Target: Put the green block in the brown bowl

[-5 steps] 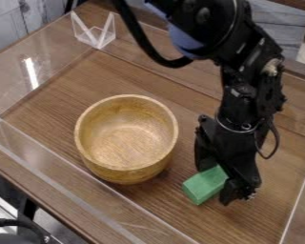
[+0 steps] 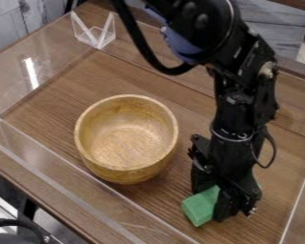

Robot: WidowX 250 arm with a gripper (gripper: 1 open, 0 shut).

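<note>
The green block [image 2: 201,207] lies on the wooden surface near the front right, its right part covered by my gripper. My gripper [image 2: 221,202] is low over the block, with dark fingers around it. Whether the fingers press on it cannot be made out. To the left stands the brown bowl [image 2: 126,105], upright and empty, with a gap of bare wood between its rim and the block.
A clear plastic piece [image 2: 95,31] stands at the back left. Transparent walls [image 2: 53,170] edge the work surface, and a black cable [image 2: 22,227] lies beyond the front left corner. The wooden surface [image 2: 47,105] left of the bowl is bare.
My gripper has come down over the green block and now hides more of it. The block appears slightly shifted and turned. The bowl has stayed in place.
</note>
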